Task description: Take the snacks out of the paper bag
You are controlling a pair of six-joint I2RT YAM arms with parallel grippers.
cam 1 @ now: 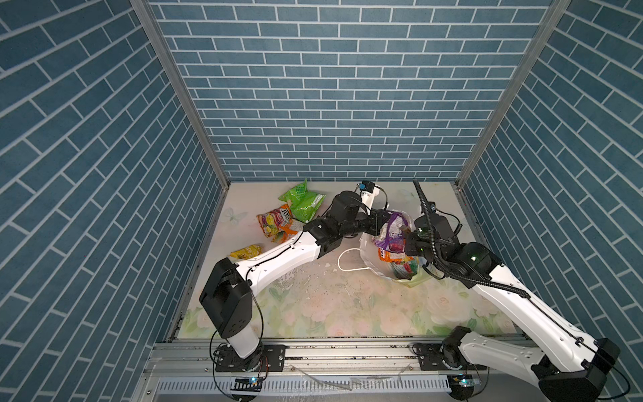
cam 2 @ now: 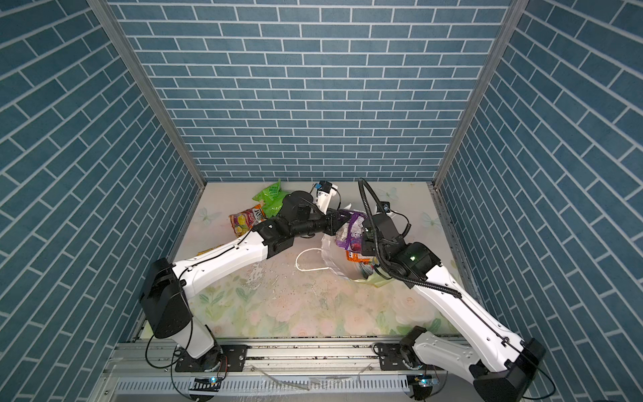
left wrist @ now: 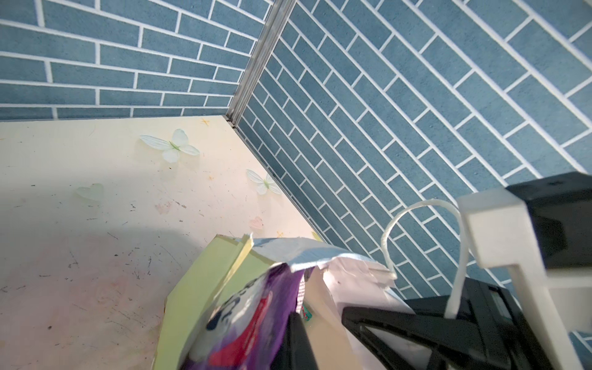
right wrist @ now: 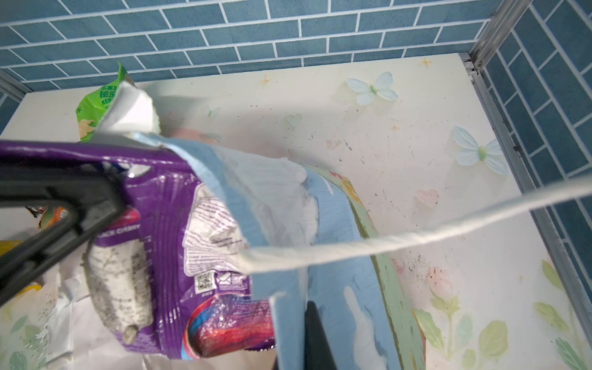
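The paper bag (cam 1: 368,261) stands upright at centre right, open, holding a purple snack pack (right wrist: 160,246) and an orange pack (cam 1: 391,256). My left gripper (cam 1: 381,221) is at the bag's mouth on the purple pack; in the left wrist view the pack lies by its fingers, and whether it is gripped is unclear. My right gripper is shut at the bag's blue rim (right wrist: 333,246), its fingertips partly hidden behind the paper, with a white handle cord crossing above.
Green packs (cam 1: 304,204), an orange-red pack (cam 1: 271,221) and a yellow pack (cam 1: 244,252) lie on the left of the table (cam 1: 321,308). The front middle is clear. Tiled walls enclose the back and both sides.
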